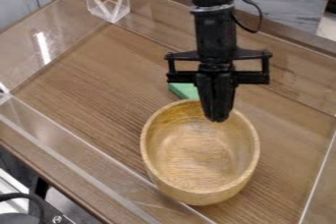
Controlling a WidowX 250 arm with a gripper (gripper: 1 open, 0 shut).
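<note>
My black gripper (217,102) reaches down from the top of the camera view, its tip low over the back rim of a tan round bowl (197,169). It is shut, with nothing visible between its fingers. A green block (184,89) lies on the wooden table just behind the bowl, largely hidden by the gripper.
The wooden table (92,90) has free room left of the bowl and at the right. A clear plastic object (109,4) stands at the back left. A grey-white panel runs along the back edge, and black cable shows at the bottom left corner.
</note>
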